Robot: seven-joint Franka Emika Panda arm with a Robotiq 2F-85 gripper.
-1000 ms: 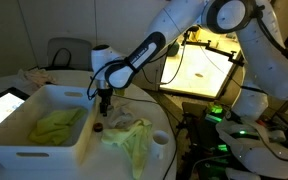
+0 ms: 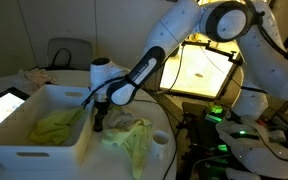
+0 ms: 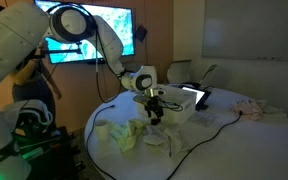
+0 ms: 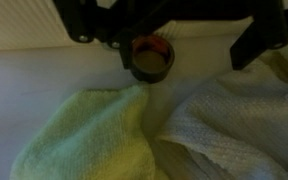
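Note:
My gripper (image 2: pixel 100 117) points down beside the white box (image 2: pixel 44 153), its fingers apart. In the wrist view a small dark round object (image 4: pixel 152 63) with a reddish inner side lies close to the left-hand finger (image 4: pixel 125 45); whether they touch cannot be told. The right-hand finger (image 4: pixel 268 40) is well clear of it. A yellow-green cloth (image 4: pixel 89 135) and a greyish-white cloth (image 4: pixel 229 125) lie just beside the round object. From outside, the arm and fingers largely hide that object.
Inside the white box lies another yellow-green cloth (image 2: pixel 56 127). A white cup (image 2: pixel 160 140) stands on the table right of the cloths. A tablet or laptop screen (image 2: pixel 2 110) is left of the box, and a dark cable (image 3: pixel 199 143) runs across the table.
Over the last second the gripper came down and nearer, onto the spot of the small round object by the box. The cloths stayed put.

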